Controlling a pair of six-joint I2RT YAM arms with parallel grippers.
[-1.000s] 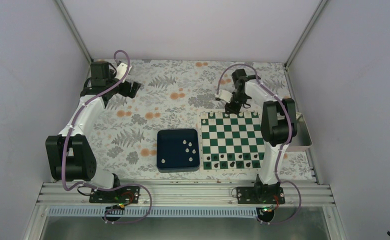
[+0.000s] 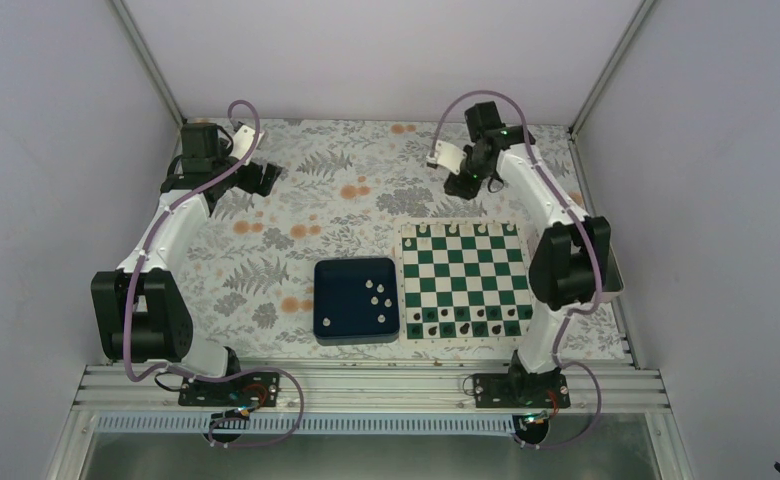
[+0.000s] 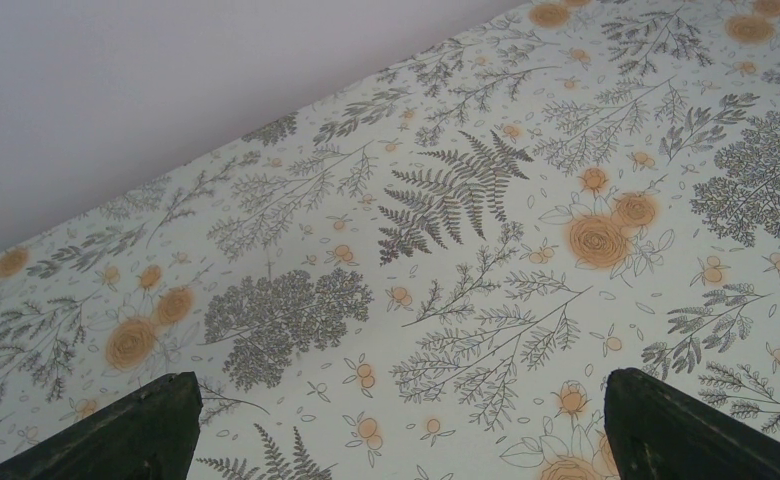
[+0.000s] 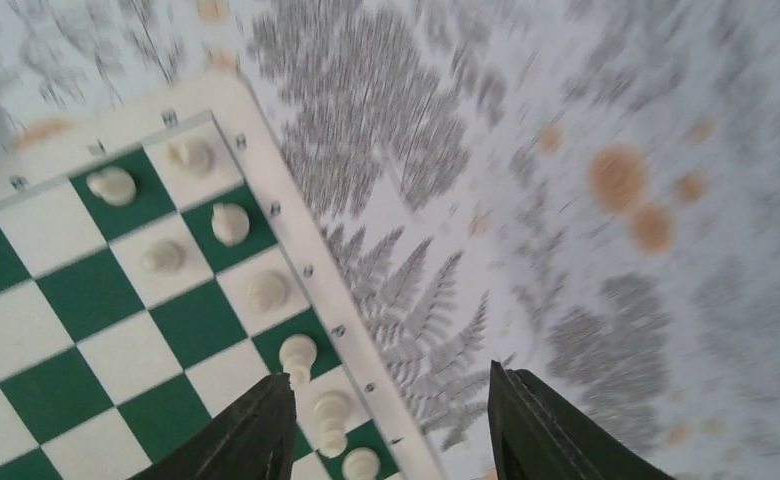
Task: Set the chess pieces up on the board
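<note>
The green-and-white chessboard (image 2: 463, 283) lies flat at the right of the table. Along its far edge stand several white pieces (image 4: 231, 223), mostly upright, in the back row and the row before it. Several dark pieces (image 2: 447, 329) fill squares along the near edge. In the dark blue tray (image 2: 341, 285), left of the board, several white pieces (image 2: 381, 319) are spread out. My right gripper is open above and beyond the board's far edge, with nothing held. Far off at the back left, my left gripper stands open over bare tablecloth.
A grey bin (image 2: 615, 278) sits at the table's right side, partly hidden behind the right arm. The patterned cloth (image 2: 331, 220) is clear between the left arm and the tray. A wall (image 2: 386, 60) closes off the back.
My right gripper has moved back and away from the far row of the board, where it was close over the pieces. The left arm and the tray's pieces are unchanged.
</note>
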